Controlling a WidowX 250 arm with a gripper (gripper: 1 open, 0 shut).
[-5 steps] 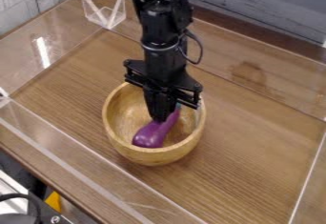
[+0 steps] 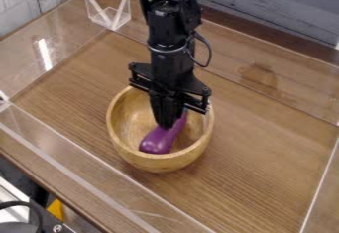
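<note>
A purple elongated object (image 2: 162, 136), resembling an eggplant, lies tilted inside a tan wooden bowl (image 2: 133, 150) near the middle of the table. The black gripper (image 2: 169, 108) hangs right over it, its lower end inside the bowl's outline at the top of the object. The gripper looks shut; whether it touches the purple object is hard to tell, as its fingertips blend together.
Bare wooden table (image 2: 265, 153) surrounds the bowl, clear on the right and left. A clear plastic piece (image 2: 109, 9) stands at the back left, near the pale walls. Dark cables and a yellow item sit at the lower-left edge.
The gripper and the purple object have shifted slightly within the bowl compared with about a second ago, the object now a little further right. The bowl stays in place.
</note>
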